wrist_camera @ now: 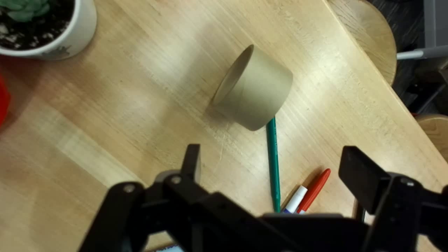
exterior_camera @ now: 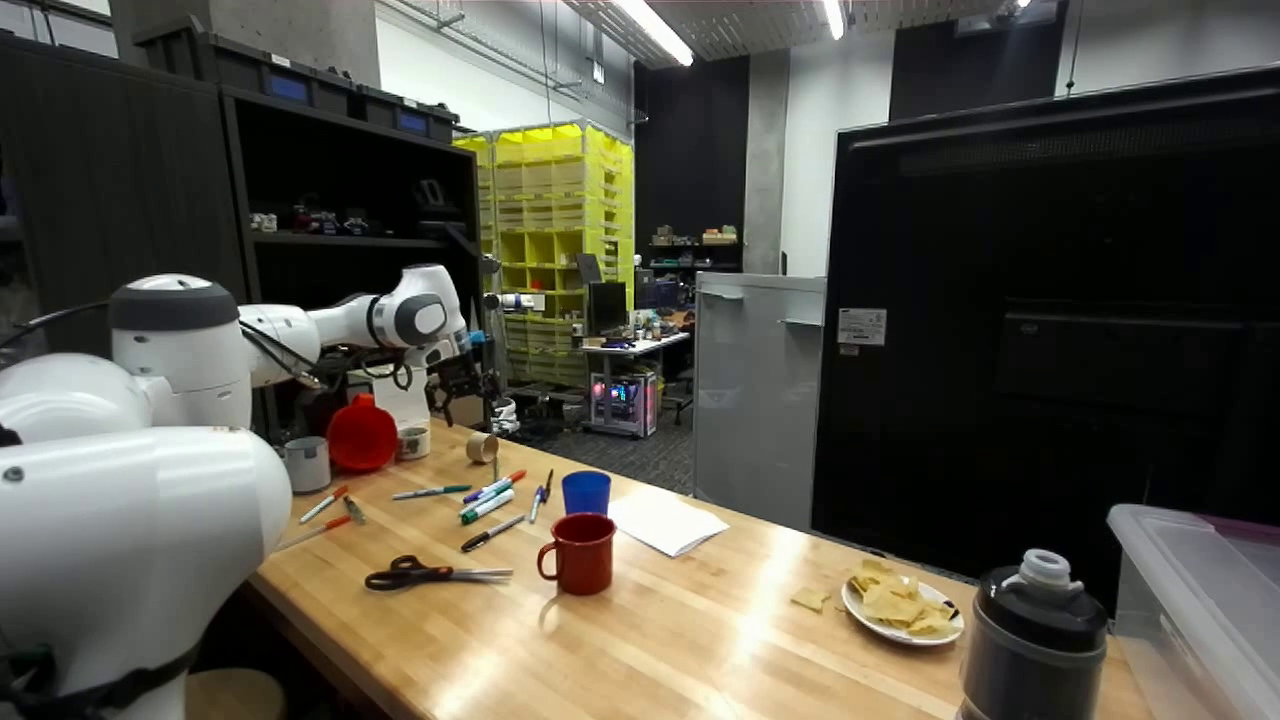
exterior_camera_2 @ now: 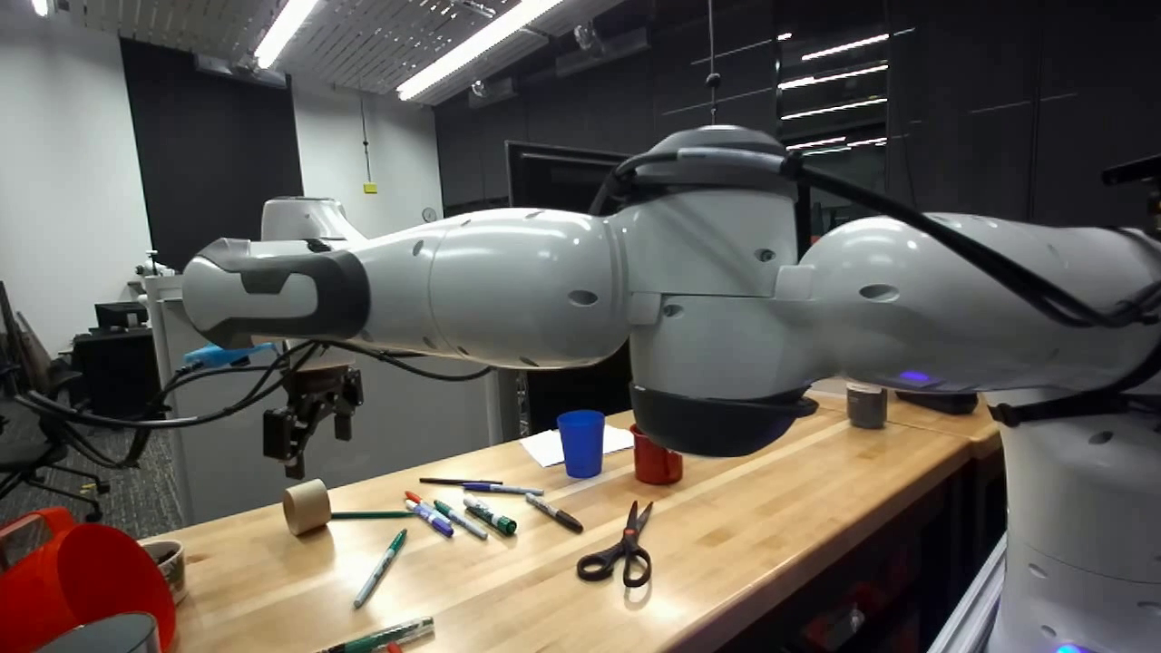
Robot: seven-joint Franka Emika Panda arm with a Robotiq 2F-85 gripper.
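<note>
My gripper is open, its fingers wide apart with only bare table and pens showing beneath. A brown cardboard ring (wrist_camera: 262, 90) lies on its side on the wooden table, just ahead of the fingertips in the wrist view. In exterior view 2 the gripper (exterior_camera_2: 316, 446) hangs above the ring (exterior_camera_2: 307, 507), clear of it. A green pencil (wrist_camera: 273, 163) runs out from the ring's edge. The ring (exterior_camera: 482, 448) sits near the far end of the table in exterior view 1.
Close by stand a potted succulent (wrist_camera: 73, 31) and a red container (exterior_camera: 361, 434). Several markers (exterior_camera: 488, 504), scissors (exterior_camera_2: 620, 557), a blue cup (exterior_camera: 587, 492), a red mug (exterior_camera: 583, 554) and a plate of chips (exterior_camera: 902, 634) are spread along the table. Its far edge is near the ring.
</note>
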